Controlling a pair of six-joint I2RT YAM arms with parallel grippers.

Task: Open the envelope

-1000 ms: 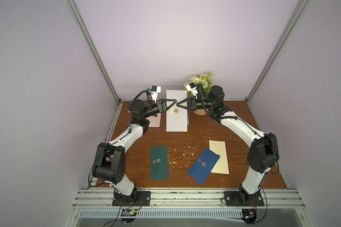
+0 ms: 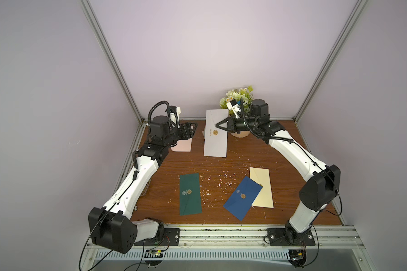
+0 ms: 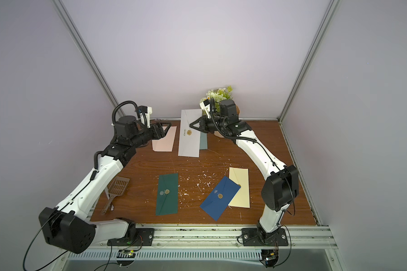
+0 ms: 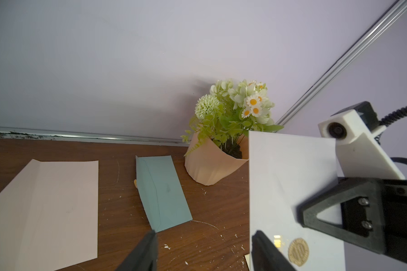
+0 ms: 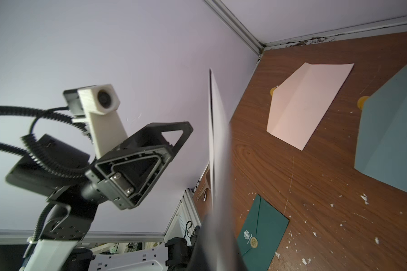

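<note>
A white envelope (image 2: 216, 144) hangs upright above the table, my right gripper (image 2: 217, 127) shut on it near its gold seal (image 2: 215, 132). The right wrist view shows the envelope (image 5: 219, 122) almost edge-on and partly blurred, with a thin dark line along its edge; whether its flap is loose I cannot tell. My left gripper (image 2: 194, 128) stands to the left, apart from the envelope. In the left wrist view its fingers (image 4: 143, 253) are spread with nothing held between them, while the envelope (image 4: 289, 171) fills the right side.
Pink (image 4: 63, 212) and teal (image 4: 165, 189) envelopes lie at the back, near a flower pot (image 4: 212, 162). Green (image 3: 167, 201), blue (image 3: 214, 205) and cream (image 3: 240, 194) envelopes lie in front. White scraps litter the middle. A slotted spatula (image 3: 118, 185) is at left.
My left gripper has drawn back left, away from the white envelope, its arm swinging outward. The right gripper has shifted slightly right, carrying the envelope with it.
</note>
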